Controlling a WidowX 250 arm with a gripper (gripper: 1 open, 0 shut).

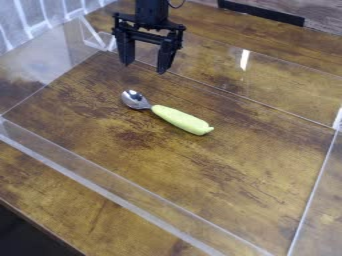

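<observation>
A spoon with a shiny metal bowl point(134, 99) and a thick pale-green handle point(182, 120) lies diagonally on the wooden surface, near the middle of the camera view. Behind it, at the top, my black gripper point(144, 60) hangs above the surface, open, its two fingers apart and nothing seen between them. It is clear of the spoon.
Clear panels point(80, 167) border the work area on several sides. A white railed object point(27, 22) is at the top left and a dark bar point(297, 14) at the back right. The wood around the spoon is clear.
</observation>
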